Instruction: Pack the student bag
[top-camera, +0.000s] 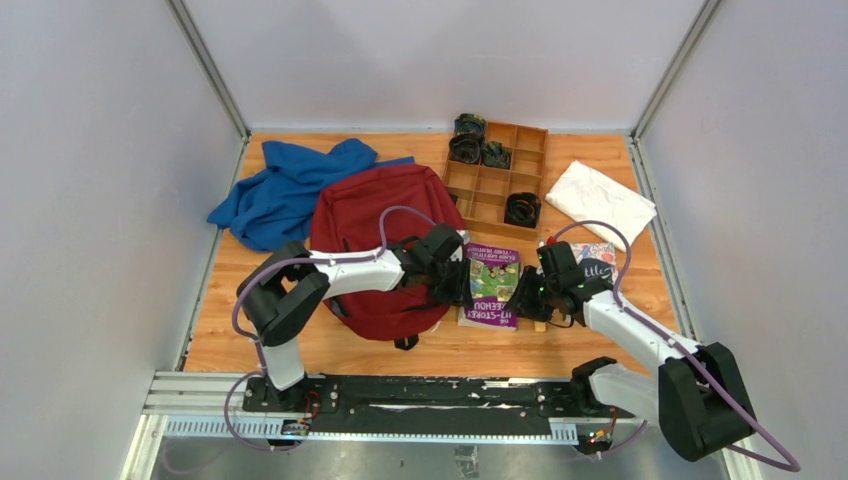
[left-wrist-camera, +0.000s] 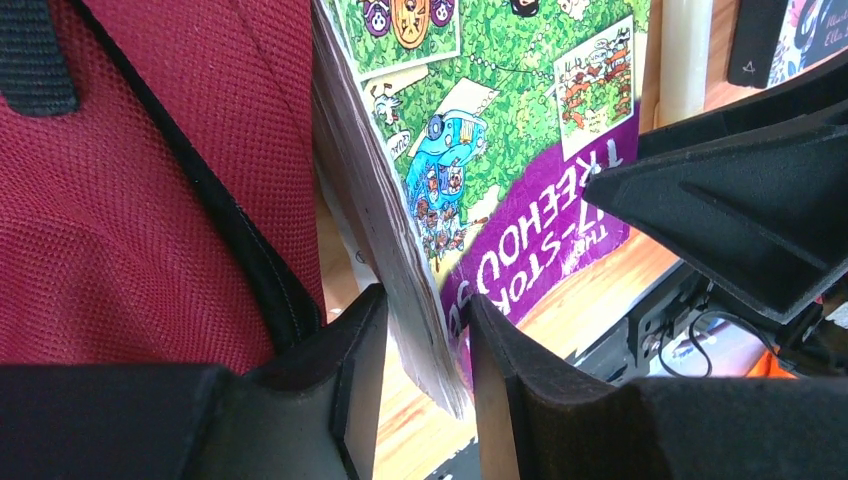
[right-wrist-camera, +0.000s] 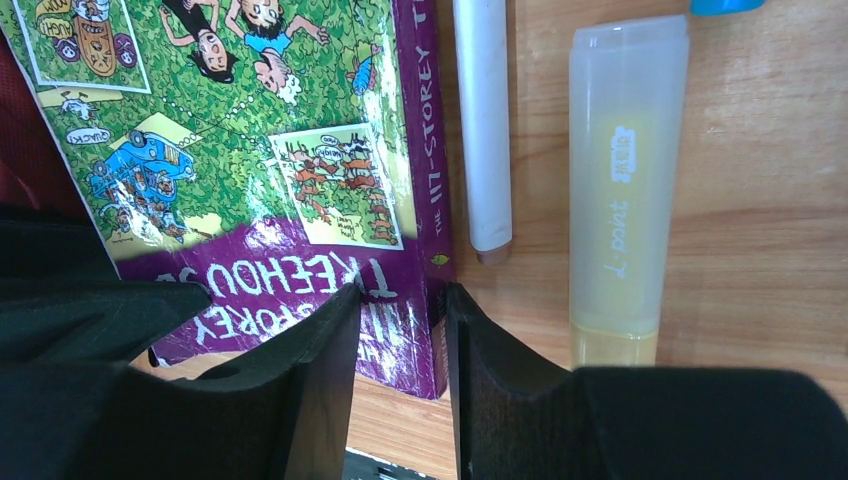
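A purple-and-green book (top-camera: 489, 285) lies right of the red backpack (top-camera: 370, 200). My left gripper is at the book's left, page side, one finger on either side of the edge; whether it grips is unclear. My right gripper is shut on the book's spine at the opposite side. In the left wrist view the book's page edge (left-wrist-camera: 390, 240) faces the backpack's fabric.
A white marker (right-wrist-camera: 485, 130) and a glue tube (right-wrist-camera: 620, 200) lie right of the book. A wooden organizer (top-camera: 495, 185), blue cloth (top-camera: 270, 200), white folded cloth (top-camera: 600, 200) and another book (top-camera: 595, 255) surround them.
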